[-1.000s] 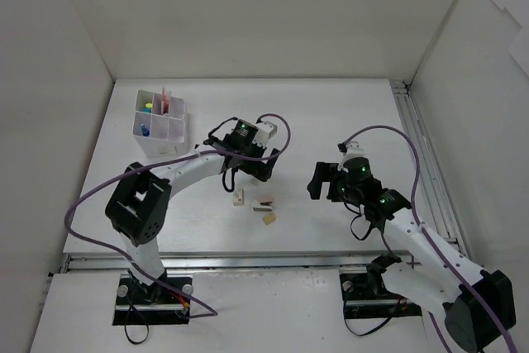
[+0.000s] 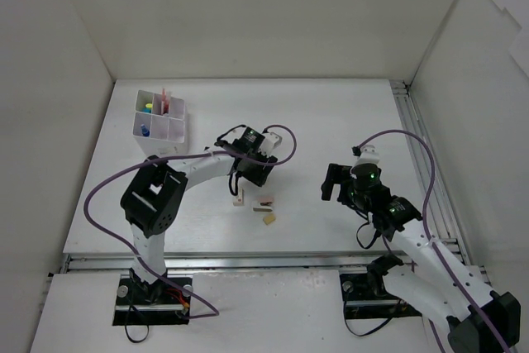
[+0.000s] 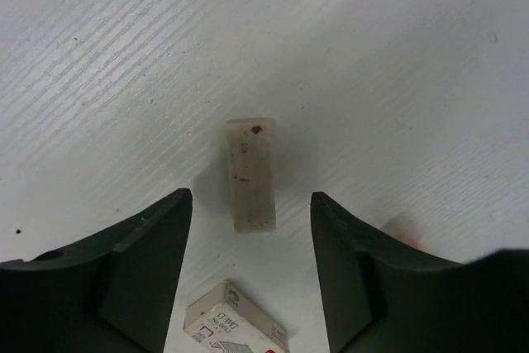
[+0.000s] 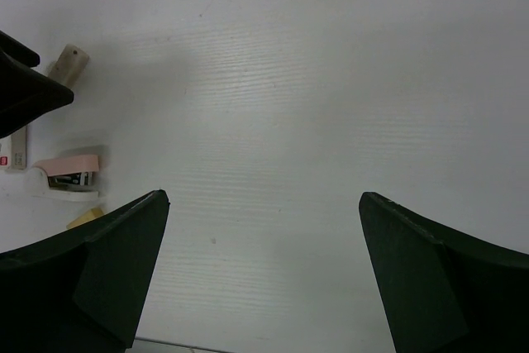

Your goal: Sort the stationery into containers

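Note:
My left gripper hangs over a pale grey rectangular piece (image 3: 250, 171), its fingers apart on either side with space around the piece. A small printed box (image 3: 227, 320) lies just below it in the left wrist view. The right wrist view also shows a pink-and-white item with dark middle (image 4: 70, 163) and a yellow block (image 4: 86, 217) on the table. My right gripper stands open with nothing between its fingers, over bare table to the right. A white multi-compartment organiser (image 2: 169, 130) holding colourful items stands at the back left.
The table (image 2: 331, 105) is otherwise clear at the back and right. White walls enclose it on the back and sides. A metal rail (image 2: 248, 260) runs along the front edge, and purple cables loop over both arms.
Over the last second my left gripper moved slightly right and down in the top view. My right arm shifted right, away from the middle of the table.

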